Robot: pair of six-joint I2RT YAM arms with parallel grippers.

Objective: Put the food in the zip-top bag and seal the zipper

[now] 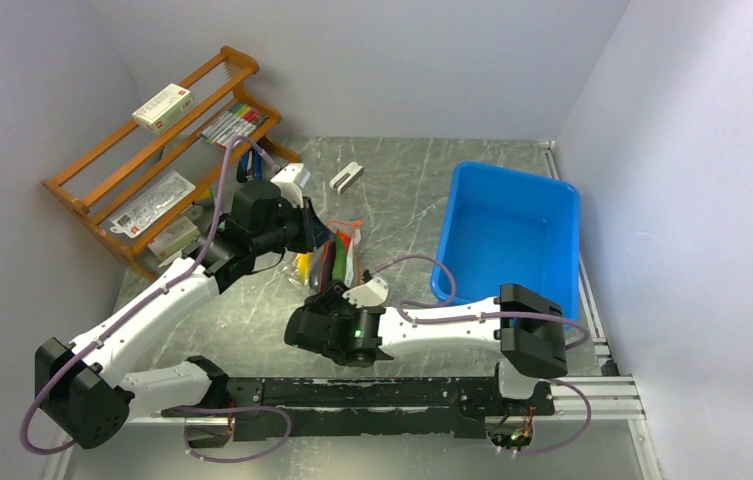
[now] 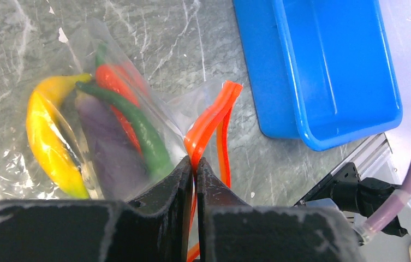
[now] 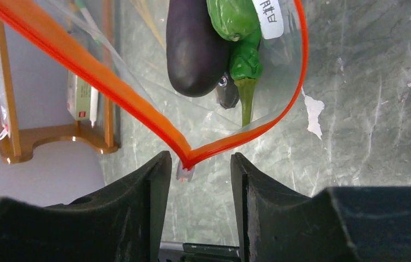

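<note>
The clear zip bag (image 2: 50, 164) lies with food in it: a yellow pepper (image 2: 47, 125), red pepper (image 2: 113, 82), green pepper (image 2: 146, 136) and eggplant (image 2: 102, 147) (image 3: 192, 49). My left gripper is shut on the bag's orange zipper strip near the opening. In the right wrist view, the bag's open mouth shows, and my right gripper stands part open around the lower corner of the orange zipper (image 3: 219, 146), just short of or at it; contact cannot be told.
A blue bin (image 1: 507, 240) stands at the right. A wooden rack (image 1: 112, 200) with boxes is at the back left, and a small white object (image 1: 347, 176) lies behind the bag. Grey table (image 1: 412, 170) is clear between them.
</note>
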